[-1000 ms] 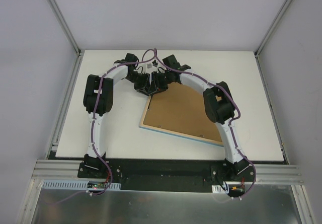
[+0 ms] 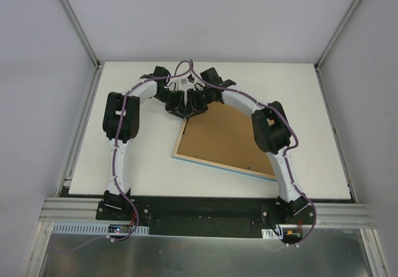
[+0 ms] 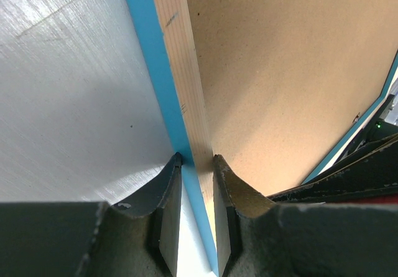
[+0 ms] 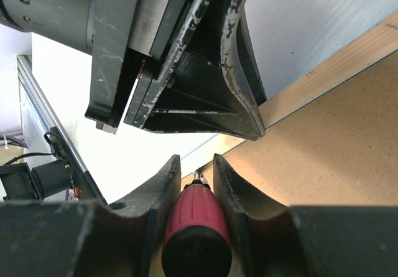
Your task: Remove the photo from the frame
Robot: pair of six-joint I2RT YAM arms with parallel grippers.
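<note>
The frame [image 2: 224,172] lies back up on the table, brown backing board [image 2: 217,140] showing, wood edge with blue outer side. My left gripper is at the frame's left rail [image 3: 180,65], fingertips close together across the wood strip; how far they are closed is hard to tell. My right gripper is shut on a red-handled tool [image 4: 196,221], whose metal tip reaches down to the inner edge of the rail, beside the left gripper. In the top view both grippers meet over the upper left part of the frame, hiding that stretch.
The white table [image 2: 99,171] is clear around the frame. The two arms are very close together at the frame's left side, the left gripper's body [image 4: 186,84] just above the tool in the right wrist view.
</note>
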